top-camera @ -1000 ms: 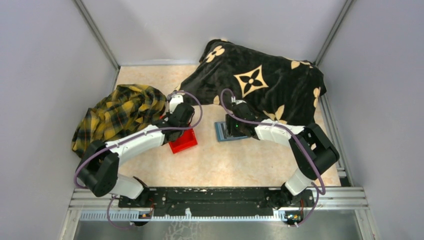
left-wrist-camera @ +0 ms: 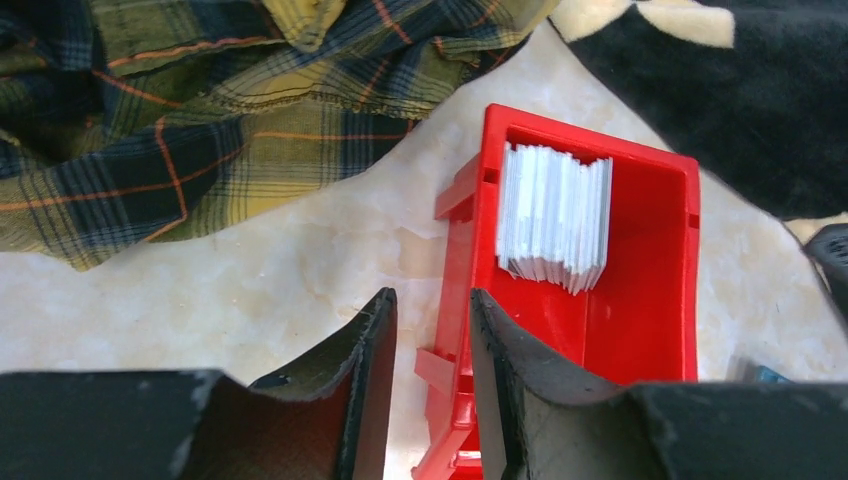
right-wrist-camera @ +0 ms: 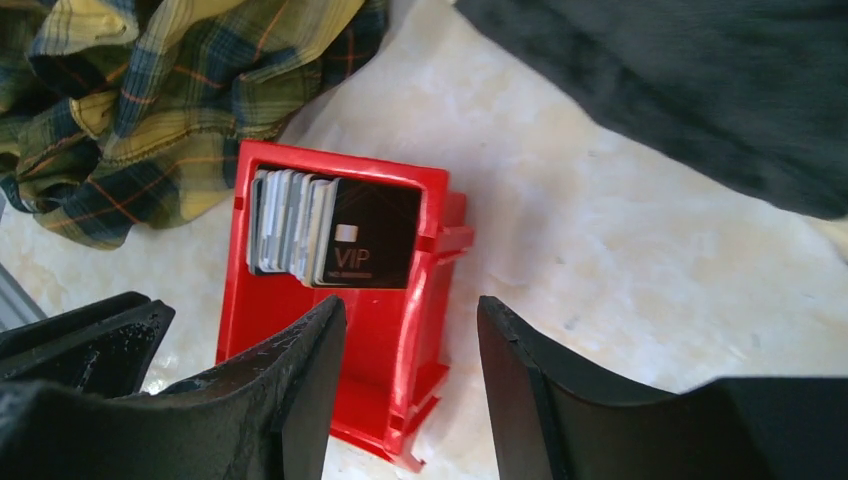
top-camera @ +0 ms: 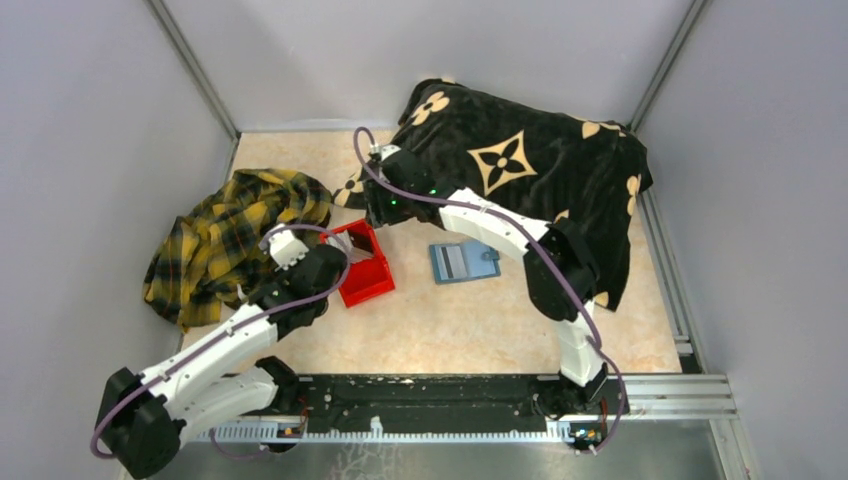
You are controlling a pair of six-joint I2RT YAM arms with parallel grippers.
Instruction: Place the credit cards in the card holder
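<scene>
A stack of cards stands in the upper part of the red holder; in the right wrist view a black VIP card point(right-wrist-camera: 370, 230) is at its end. My left gripper, over the table just left of the holder, is part open with nothing between its fingers. My right gripper hangs open above the holder's right side, empty.
A blue tray point(top-camera: 465, 260) lies right of the holder. A plaid cloth point(top-camera: 210, 240) is at the left, a dark patterned blanket point(top-camera: 540, 170) at the back. The front of the table is clear.
My right arm has moved up and left from the blue tray to over the red holder. My left arm has drawn back to the left and forward, uncovering the holder.
</scene>
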